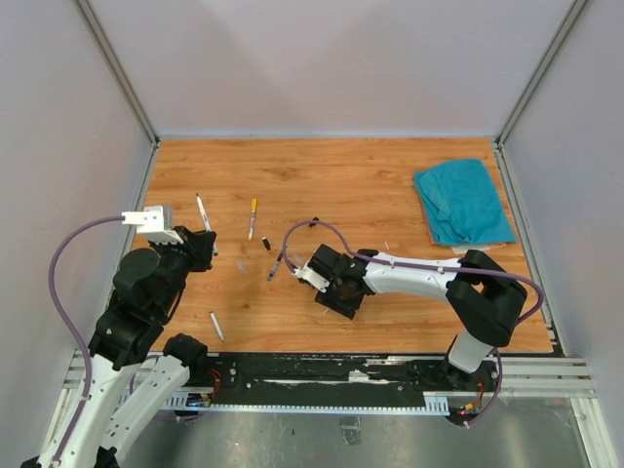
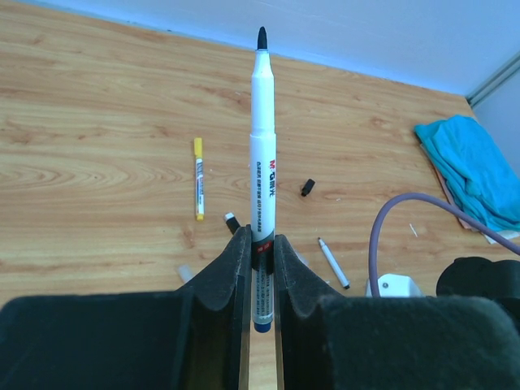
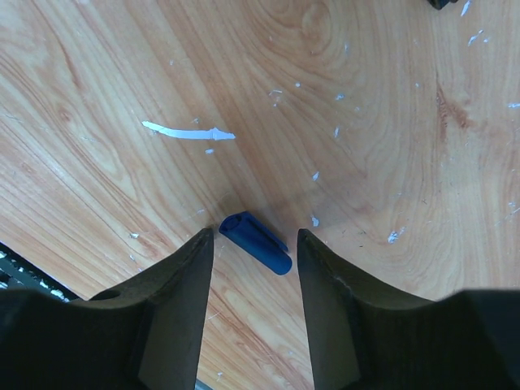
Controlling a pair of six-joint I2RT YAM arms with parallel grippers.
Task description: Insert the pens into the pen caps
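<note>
My left gripper is shut on a white pen (image 2: 262, 175), which stands upright with its dark tip up and blue end below the fingers. The top view shows this pen (image 1: 203, 212) above the table's left side. A dark blue cap (image 3: 258, 243) lies slantwise on the wood in the right wrist view, its hollow end toward the upper left. My right gripper is part open, a finger on either side of the cap, with gaps visible. In the top view the right gripper hides the cap.
A yellow marker (image 1: 253, 219), a black cap (image 1: 266, 243), a slim pen (image 1: 276, 266) and another dark cap (image 1: 314, 221) lie mid-table. A white pen (image 1: 216, 326) rests near the front edge. Teal cloth (image 1: 464, 202) covers the back right; the far middle is clear.
</note>
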